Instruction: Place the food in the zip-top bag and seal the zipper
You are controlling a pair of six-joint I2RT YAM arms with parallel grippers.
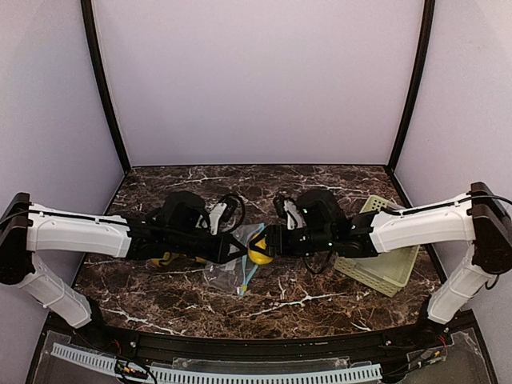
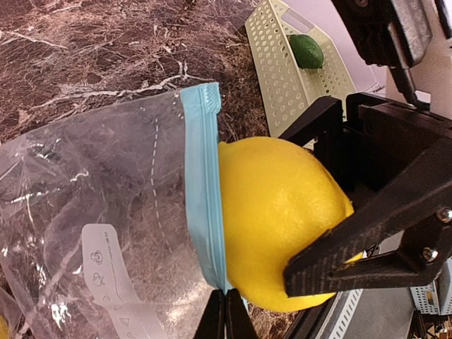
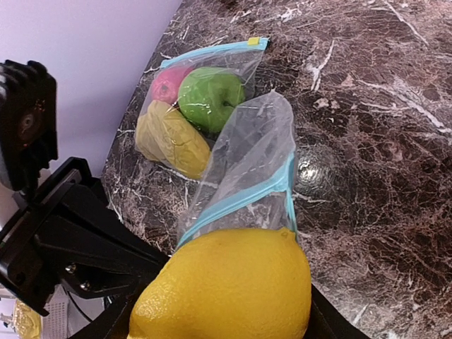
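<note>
A clear zip-top bag [image 2: 113,183] with a light-blue zip strip [image 2: 201,162] lies in the middle of the table. My left gripper is shut on the strip at the bag's mouth edge. My right gripper [image 1: 272,240] is shut on a yellow fruit. In the left wrist view, the food sits just right of the strip, outside the mouth, close against it. The right wrist view shows the blue strips [image 3: 240,201] spread apart behind the food, which hides the lower part of the opening.
A second bag [image 3: 191,116] holding a green apple, a pink item and a yellowish item lies to the left, under my left arm. At right stands a cream basket [image 1: 392,272] with a dark green item [image 2: 306,51] inside. The table front is clear.
</note>
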